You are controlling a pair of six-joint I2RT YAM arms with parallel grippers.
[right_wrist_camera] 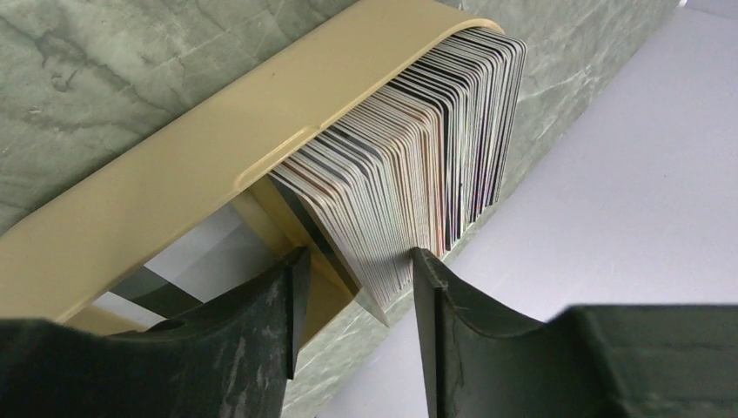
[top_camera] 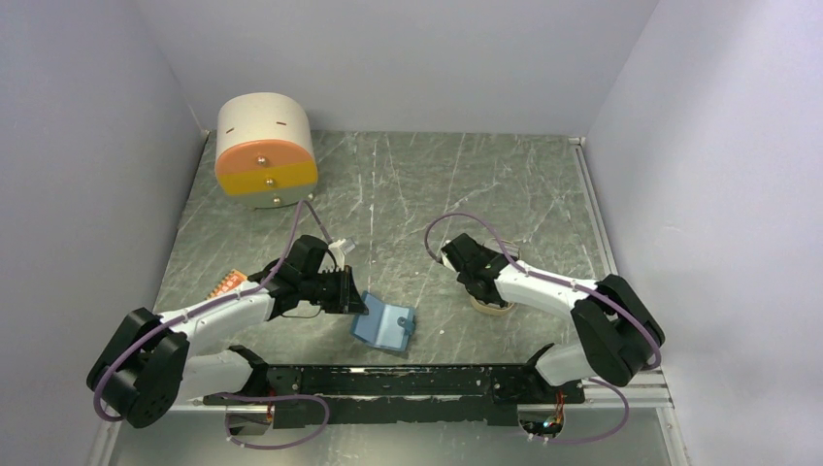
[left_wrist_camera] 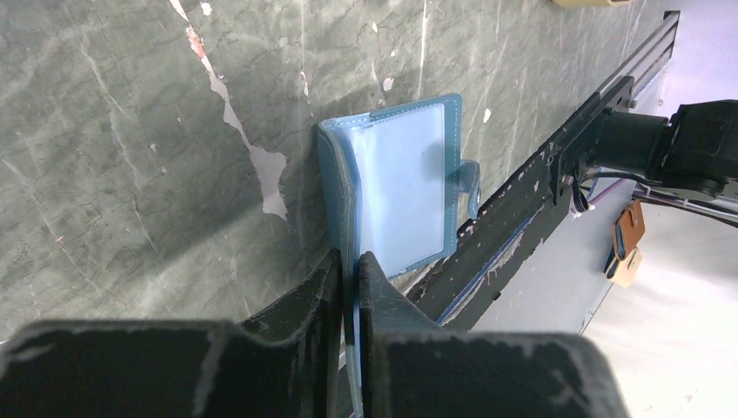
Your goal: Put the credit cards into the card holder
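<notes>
The blue card holder (left_wrist_camera: 405, 187) lies opened out, its pale inner side showing and a small snap tab at its edge. My left gripper is shut on the holder's upright folded side. In the top view this holder (top_camera: 395, 328) rests near the table's front edge. A dense row of credit cards (right_wrist_camera: 409, 139) stands in a tan box (right_wrist_camera: 174, 139). Over that box my right gripper is open, its fingers apart on either side of the front cards. One front card's corner leans out of the row. No card is held between the right fingers.
A drawer cabinet (top_camera: 267, 150) with a white top stands at the back left. An orange patterned item (top_camera: 228, 282) lies beside the left arm. The table's back is clear to the right of the cabinet.
</notes>
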